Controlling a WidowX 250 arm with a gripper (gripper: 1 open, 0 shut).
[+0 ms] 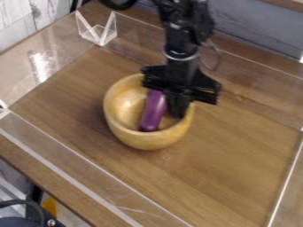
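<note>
A yellow-tan bowl (133,135) stands on the wooden table, left of centre. A purple elongated object (151,113) lies inside it. My black gripper (178,105) is lowered over the right rear of the bowl, at its rim. The fingertips are hidden or blurred against the bowl's inside, so I cannot tell what lies between them or how far apart they are.
A white wire-like holder (97,31) is at the back left. Clear side panels border the wooden table (225,168), whose right and front areas are bare. Black cables show at the lower left edge.
</note>
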